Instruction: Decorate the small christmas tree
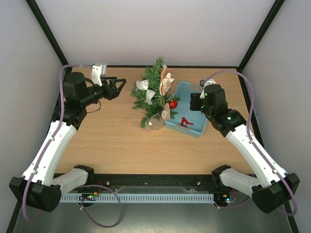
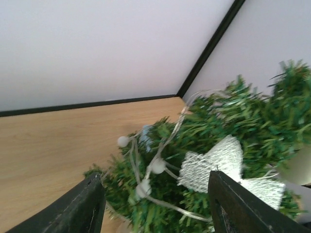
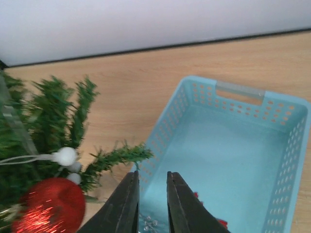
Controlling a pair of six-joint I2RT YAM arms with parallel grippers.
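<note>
The small green Christmas tree (image 1: 158, 94) stands upright in mid-table. It carries white bows (image 2: 214, 162), a striped ribbon (image 1: 165, 83), white beads and a red ball (image 3: 51, 206). A small red ornament (image 1: 184, 122) rests inside the blue basket (image 3: 301, 145), partly hidden by the fingers in the right wrist view. My right gripper hovers over the basket with a narrow empty gap between its fingers. Left of the tree, apart from it, my left gripper (image 1: 121, 87) is open and empty.
The basket stands close against the tree's right side, its near rim by the branches. Bare wooden table (image 1: 116, 150) stretches across the front and left. A wall closes off the back edge.
</note>
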